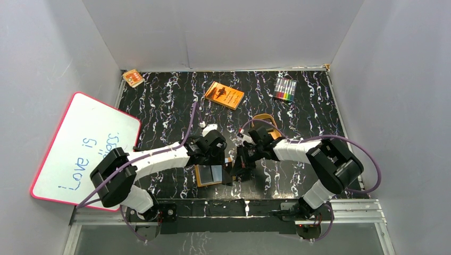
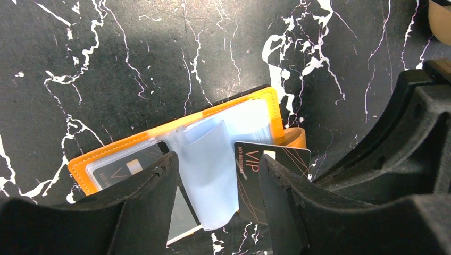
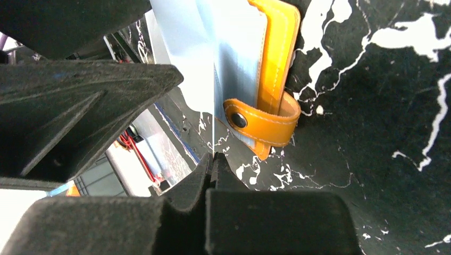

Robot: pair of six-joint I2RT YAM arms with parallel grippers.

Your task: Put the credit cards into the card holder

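The open card holder (image 1: 207,175) lies at the front centre, orange with clear sleeves (image 2: 207,175); its left side holds a dark card (image 2: 127,168). My right gripper is shut on a black VIP card, seen edge-on as a thin line in the right wrist view, beside the middle sleeve at the holder's right part. My left gripper is open above the holder, its fingers either side of the raised sleeve, with the card by the right-hand finger. The strap (image 3: 263,125) sticks out at one edge.
An orange book (image 1: 224,95) and marker pack (image 1: 284,89) lie at the back, a small orange item (image 1: 133,78) at the back left. Another orange object (image 1: 263,118) is behind the right arm. A whiteboard (image 1: 85,133) lies along the left.
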